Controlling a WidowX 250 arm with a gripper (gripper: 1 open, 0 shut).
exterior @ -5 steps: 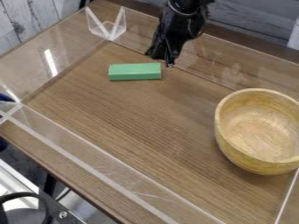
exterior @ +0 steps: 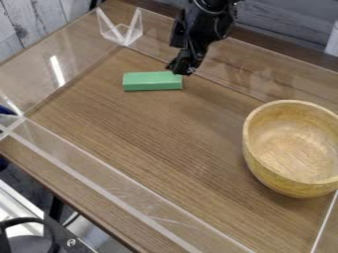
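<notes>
My black gripper (exterior: 184, 64) hangs at the top centre of the camera view, open, with nothing visible between its fingers. It is just behind and slightly right of a green rectangular block (exterior: 152, 81) lying flat on the wooden table (exterior: 158, 168).
A large round wooden bowl (exterior: 291, 148) stands on the right. A clear plastic piece (exterior: 121, 28) is at the back left. The middle and front of the table are clear. Black cables (exterior: 34, 237) show at the lower left corner.
My gripper has moved slightly left and changed its angle near the block. The block and bowl have not visibly moved.
</notes>
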